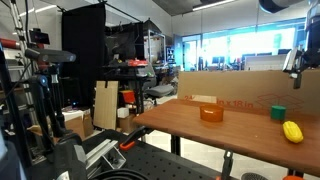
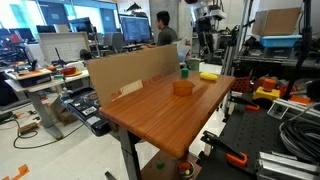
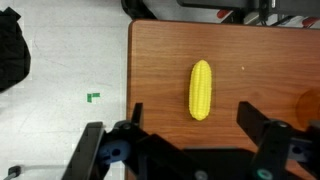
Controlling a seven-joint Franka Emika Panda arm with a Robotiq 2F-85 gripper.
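Observation:
A yellow corn cob [image 1: 292, 131] lies near the right end of the brown table [image 1: 175, 121]. My gripper [image 1: 295, 74] hangs well above the table, near the corn's end. In the wrist view the open gripper has its fingers spread wide, and the corn [image 3: 200, 90] shows beyond them, running lengthwise between the two sides. Nothing is held. An orange bowl [image 1: 211, 113] stands near the middle of the table; only part of this bowl [image 3: 309, 108] enters the wrist view at the right. Behind the corn sits a green cup [image 1: 278, 112].
A tall brown panel [image 2: 130, 75] stands along one long side of the table. Much of the tabletop [image 2: 160, 112] beyond the bowl is bare. Black equipment and cables [image 2: 285, 120] crowd the opposite side.

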